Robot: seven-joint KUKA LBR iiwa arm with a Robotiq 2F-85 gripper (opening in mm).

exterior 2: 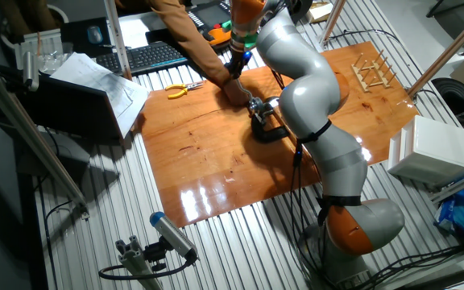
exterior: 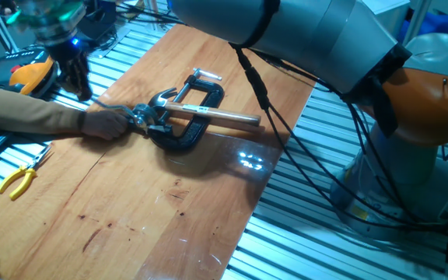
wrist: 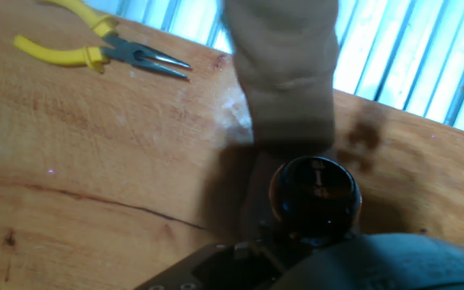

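My gripper hangs at the table's far left, above a person's sleeved forearm; its fingers are too dark and small to read. The person's hand lies by a shiny metal piece. A thin grey strand runs between that piece and the area under my gripper. Right of it, a hammer with a wooden handle lies across a black C-clamp. In the wrist view, dark gripper parts fill the bottom, beside a round black glossy thing in front of the forearm; whether it is held cannot be told.
Yellow-handled pliers lie at the table's left edge. A small wooden rack stands at the far end in exterior view 2. The front part of the wooden table is clear. The person's arm reaches in beneath my gripper.
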